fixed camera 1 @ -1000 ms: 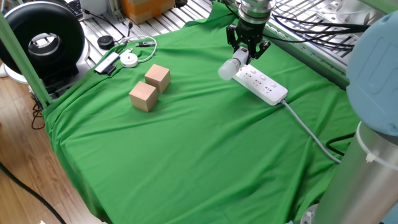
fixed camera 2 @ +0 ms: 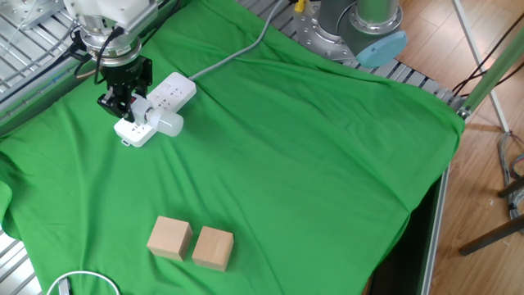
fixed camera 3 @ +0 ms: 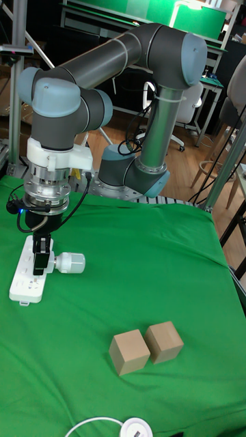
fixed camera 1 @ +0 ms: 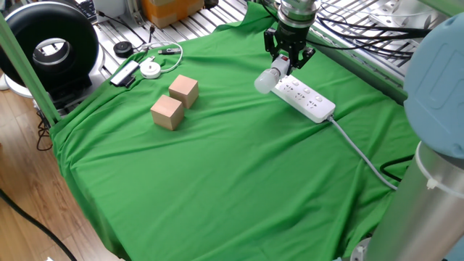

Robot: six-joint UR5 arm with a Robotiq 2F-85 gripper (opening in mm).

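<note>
A white bulb (fixed camera 1: 267,80) sticks out sideways from a white lamp holder (fixed camera 1: 283,64) bearing a small red switch. My gripper (fixed camera 1: 285,59) points down with its black fingers on both sides of that holder, and it looks shut on it. In exterior view 2 the bulb (fixed camera 2: 169,123) lies across the white power strip (fixed camera 2: 170,92); in exterior view 3 a black finger (fixed camera 3: 42,256) covers part of the holder. The strip rests on the green cloth below. Whether the holder touches the strip is hidden by the fingers.
Two wooden cubes (fixed camera 1: 167,113) (fixed camera 1: 184,90) stand close together on the green cloth (fixed camera 1: 210,188). A white cable with a round puck (fixed camera 1: 150,69) lies near the cloth's edge. The strip's grey cord (fixed camera 1: 362,156) runs toward the arm's base. Much of the cloth is bare.
</note>
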